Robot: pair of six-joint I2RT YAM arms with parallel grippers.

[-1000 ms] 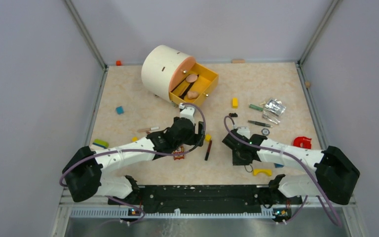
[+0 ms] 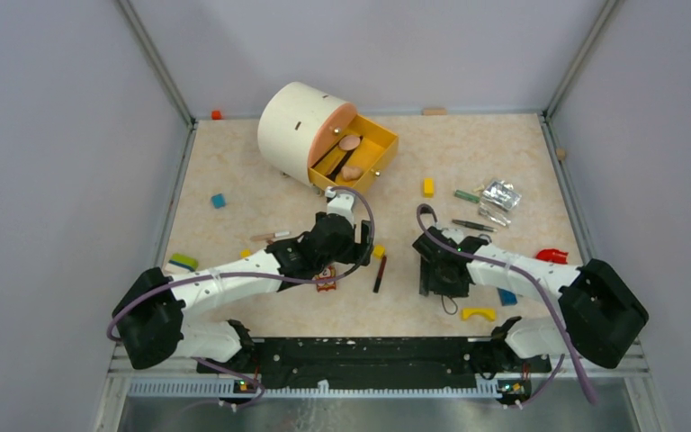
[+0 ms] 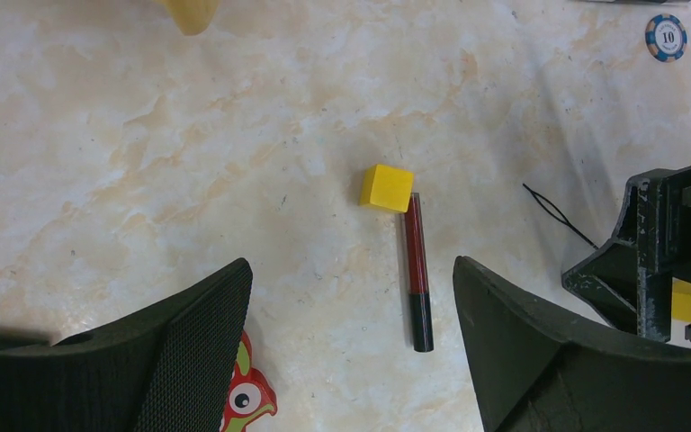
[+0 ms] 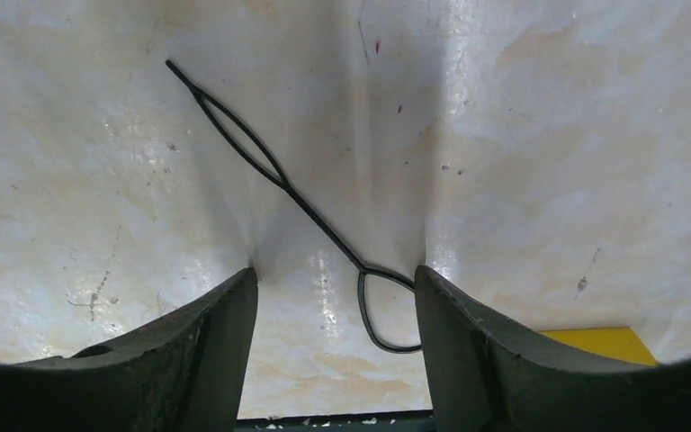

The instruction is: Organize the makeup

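Observation:
A white cylindrical box lies at the back with its yellow drawer pulled out, holding brushes. My left gripper stands open over the table, empty, near a dark red pencil-like stick and a yellow cube. My right gripper is open low at the table surface, around a thin black looped cord whose lower loop runs behind one finger.
Makeup items and a silver pouch lie at the right. A red object, blue block and yellow curved piece surround the right arm. The left-back table is mostly clear.
My right arm has shifted slightly, its gripper moving a little right compared with a second ago. The left arm looks unchanged.

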